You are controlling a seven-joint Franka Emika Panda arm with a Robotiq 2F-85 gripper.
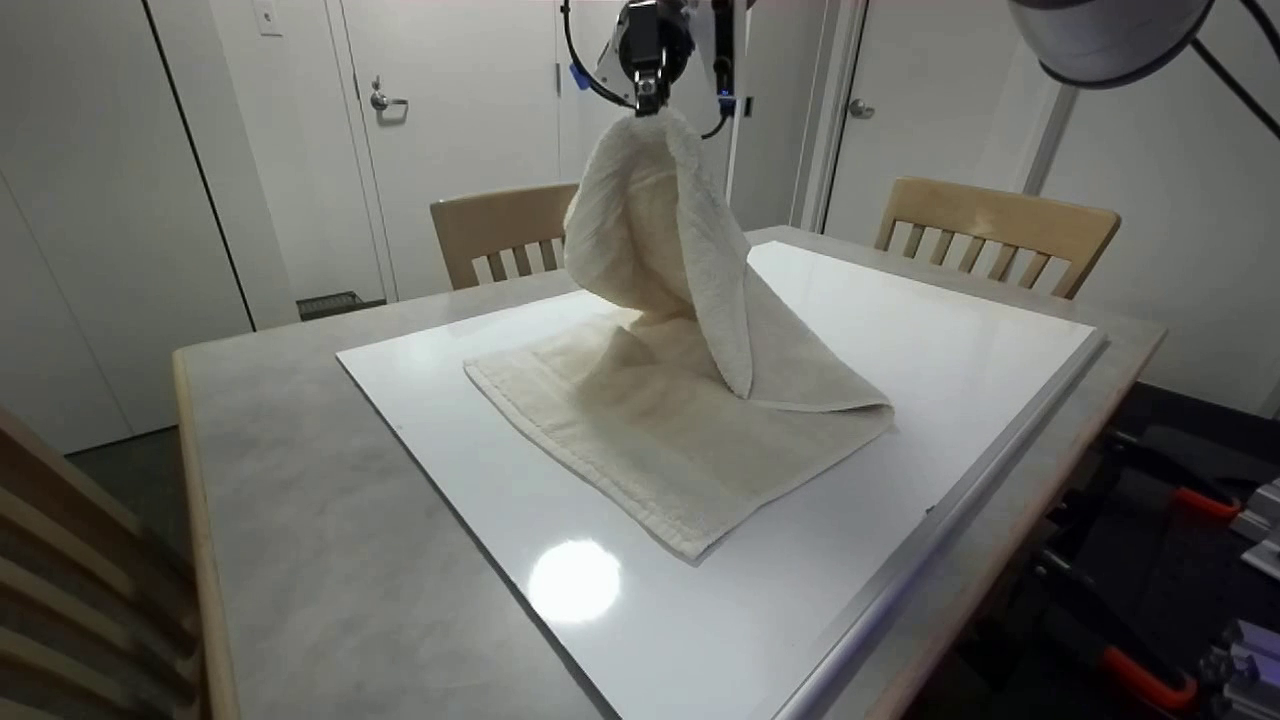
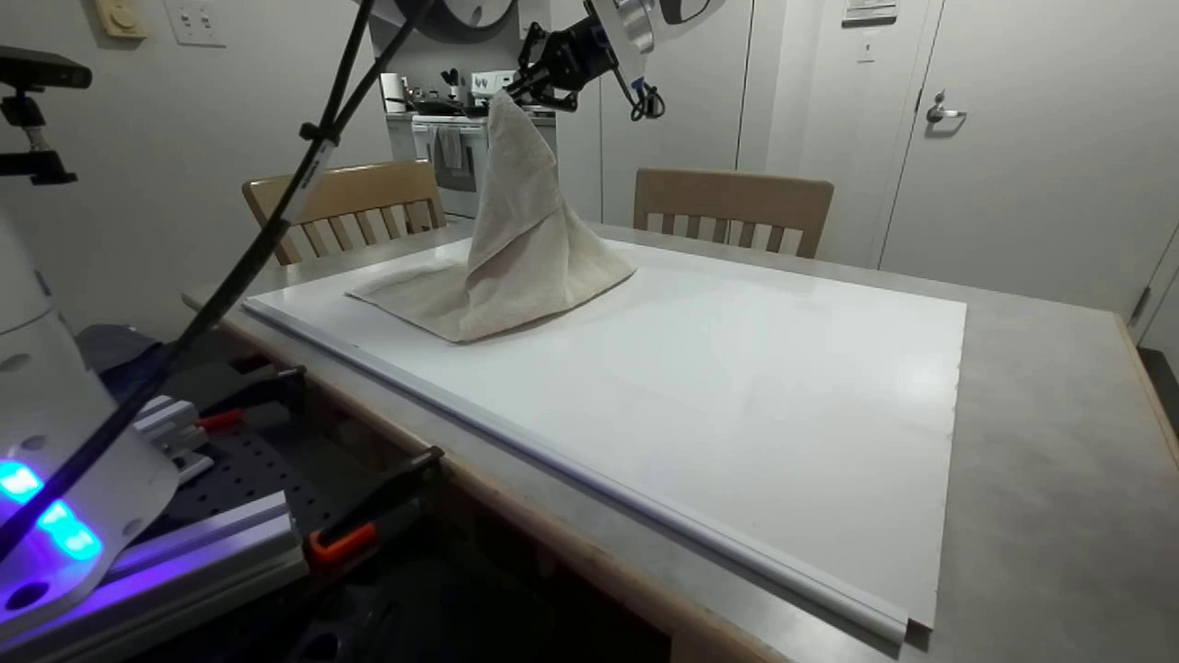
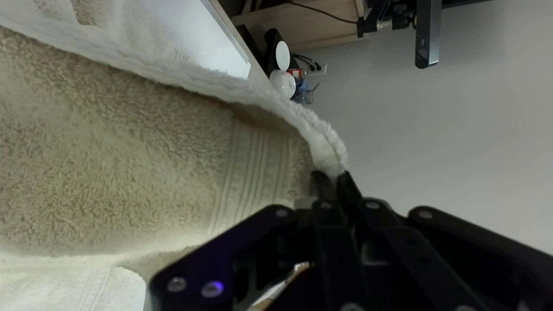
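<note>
A cream towel [image 1: 672,420] lies partly flat on a white board, and its far part is lifted into a tall peak. At the top of that peak my gripper [image 1: 649,110] is shut on the towel's edge. From the other side, the raised towel [image 2: 519,243] slopes like a tent beneath the gripper [image 2: 510,93]. In the wrist view the towel's thick edge runs into the closed fingertips of the gripper, and the terry surface of the towel [image 3: 129,155] fills the left side. Its near corner rests flat on the board.
The white board [image 2: 752,420] covers much of the grey table [image 1: 312,480], with bare board on both sides of the towel. Wooden chairs [image 1: 1002,222] stand around the table. Orange-handled clamps [image 2: 343,541] sit along the edge by the robot base.
</note>
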